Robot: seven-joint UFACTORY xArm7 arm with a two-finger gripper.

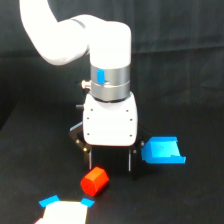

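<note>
A small red block [95, 181] lies on the dark surface in front of the arm. Just above and to the right of it in the picture is my gripper [110, 162], its two thin fingers pointing down and spread apart. Nothing shows between them. The left fingertip appears close to the top of the block, but whether they touch I cannot tell. Right of the gripper, a blue tray or taped square [160, 159] with a lighter blue middle lies on the surface.
In the lower left corner, a white object [65, 213] with blue pieces at its corners and some red beside it is cut off by the picture's edge. Dark cloth hangs behind. The surface at the front right is bare.
</note>
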